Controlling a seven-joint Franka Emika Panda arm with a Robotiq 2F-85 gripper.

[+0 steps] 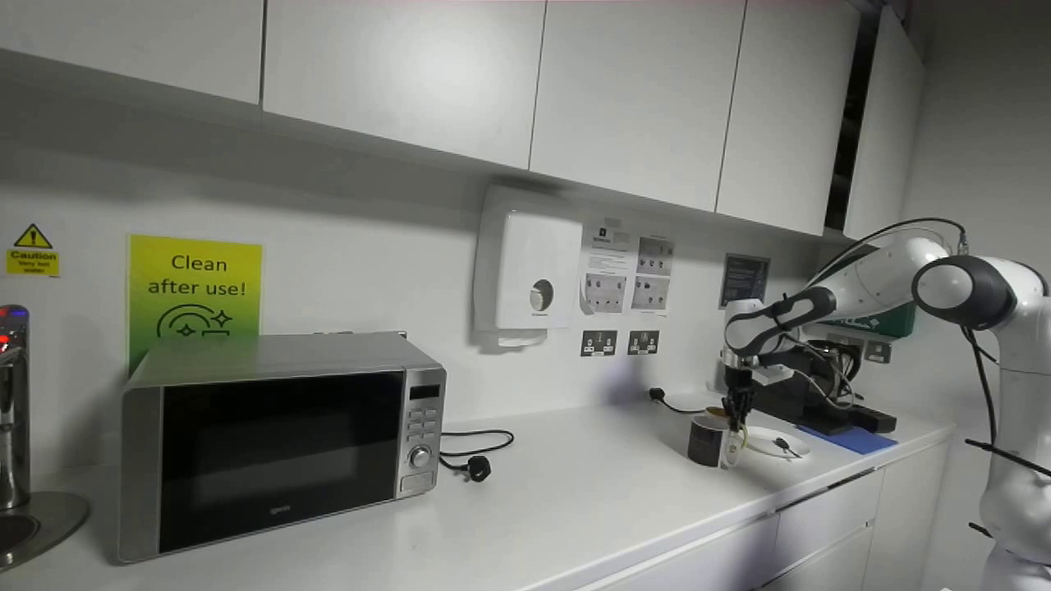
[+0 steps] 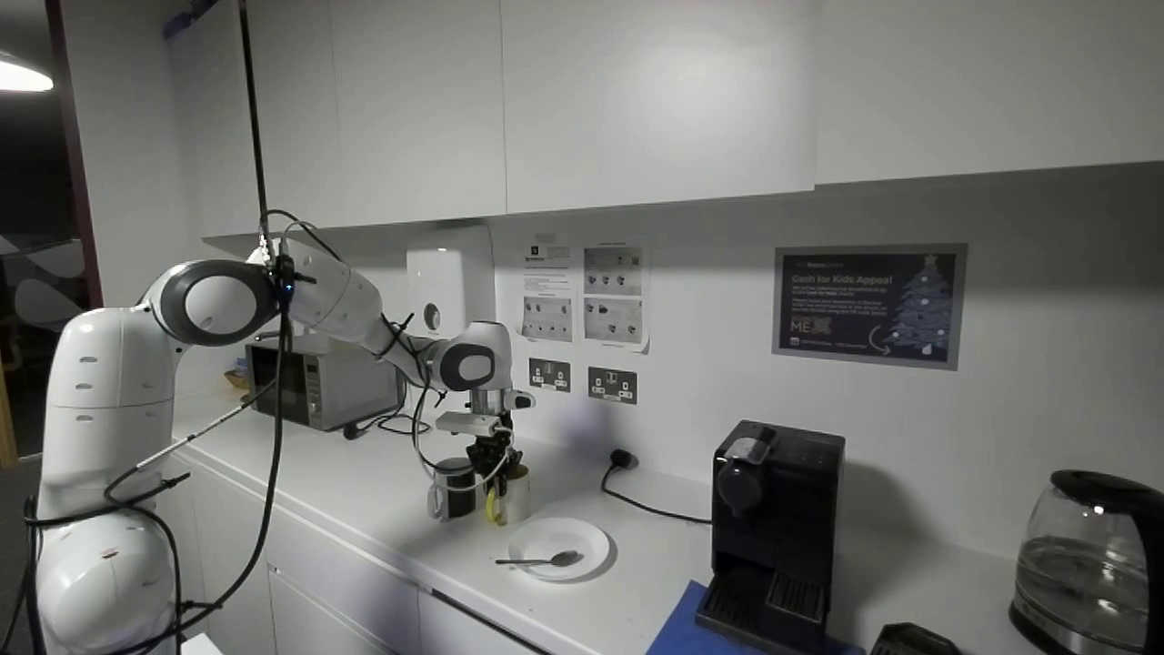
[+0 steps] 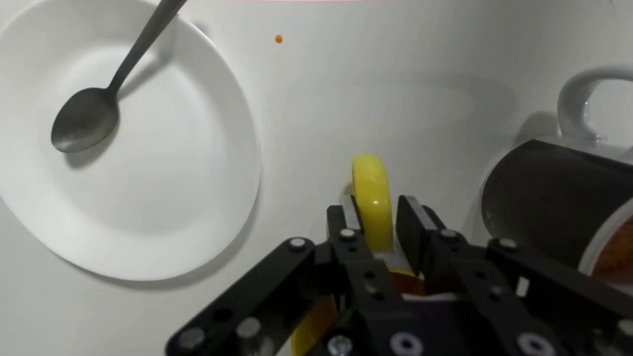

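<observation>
In the wrist view a yellow mug handle [image 3: 371, 193] stands between the two fingers of my gripper. The left finger is against or very close to the handle, while a gap shows on the right, so the fingers are part open. The rest of this mug [image 2: 515, 495], pale outside with a yellow handle, is mostly hidden under the gripper in the wrist view. Beside it is a dark mug [image 3: 552, 196] with a white handle. A white plate [image 3: 196, 196] carries a metal spoon [image 3: 89, 118].
A black coffee machine [image 2: 769, 524] stands on a blue mat [image 2: 678, 622], with a glass kettle [image 2: 1080, 568] farther right. The microwave [image 1: 286, 443] sits at the other end. Between it and the mugs the counter [image 1: 571, 483] is mostly clear.
</observation>
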